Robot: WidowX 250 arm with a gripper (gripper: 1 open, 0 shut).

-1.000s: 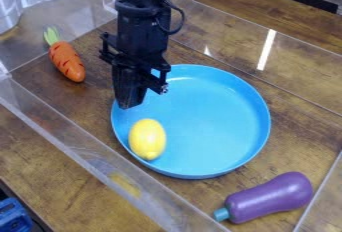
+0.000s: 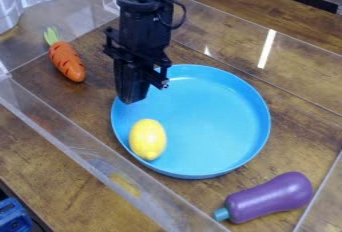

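My gripper [image 2: 135, 80] hangs over the upper left part of a blue plate [image 2: 214, 116], with dark fingers pointing down; whether they are open or shut is hard to make out. A yellow egg-shaped object [image 2: 147, 139] lies on the plate's lower left, below the gripper.
An orange toy carrot [image 2: 64, 58] lies at the upper left. A purple toy eggplant [image 2: 267, 198] lies at the lower right, outside the plate. Bare wooden table shows at the upper right. A clear rail or edge runs along the lower left.
The gripper has shifted slightly and its fingertips look differently placed; the plate and the objects have stayed where they were.
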